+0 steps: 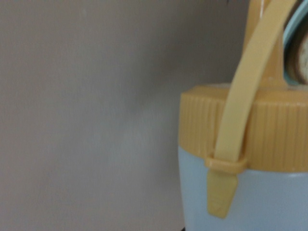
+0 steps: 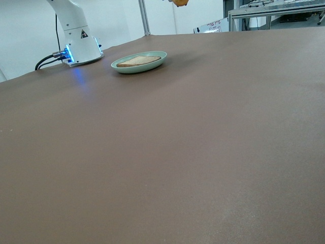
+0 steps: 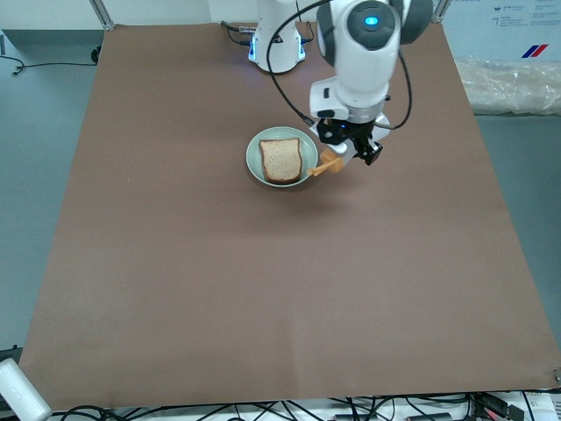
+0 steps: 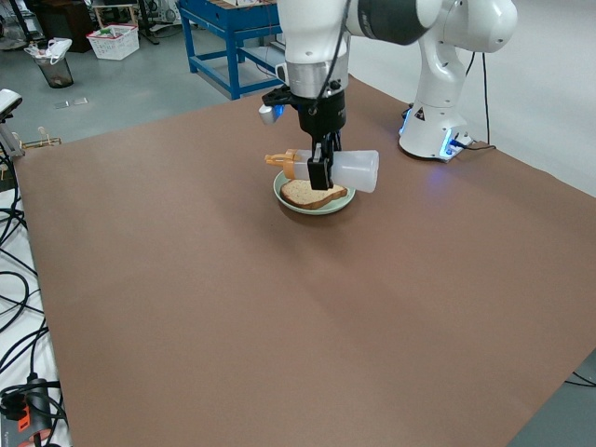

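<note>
My gripper (image 4: 319, 160) is shut on a translucent squeeze bottle (image 4: 354, 169) with an orange cap and nozzle (image 3: 331, 161), held tilted on its side above the table. The bottle fills the right of the wrist view, its cap (image 1: 269, 130) near the middle right. A slice of bread (image 3: 280, 161) lies on a pale green plate (image 3: 259, 172); in the left camera view the nozzle is at the plate's right edge. In the top camera view only an orange tip (image 2: 180, 2) shows above, beyond the plate.
The brown table (image 3: 280, 281) is bare around the plate. The white arm base (image 2: 81, 46) stands at the back. Cables (image 4: 28, 335) run along one table edge, outside the work surface.
</note>
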